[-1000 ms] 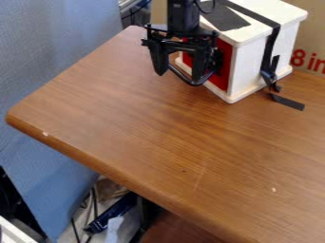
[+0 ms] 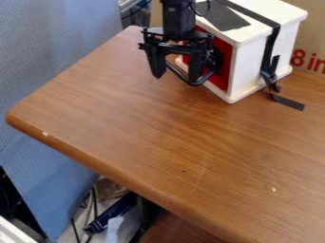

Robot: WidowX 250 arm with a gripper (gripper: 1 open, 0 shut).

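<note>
My black gripper (image 2: 180,66) hangs at the top centre, in front of the red front panel (image 2: 221,68) of a white box (image 2: 250,59) that stands at the back of the wooden table (image 2: 152,142). Whether its fingers are open or shut, or touch the box, I cannot tell. Black straps run over the box's top and down its side.
A cardboard surface (image 2: 307,47) is behind the box. A blue-grey padded panel (image 2: 51,66) borders the table's left, with cables and clutter on the floor below the near left edge. The middle and front of the table are bare.
</note>
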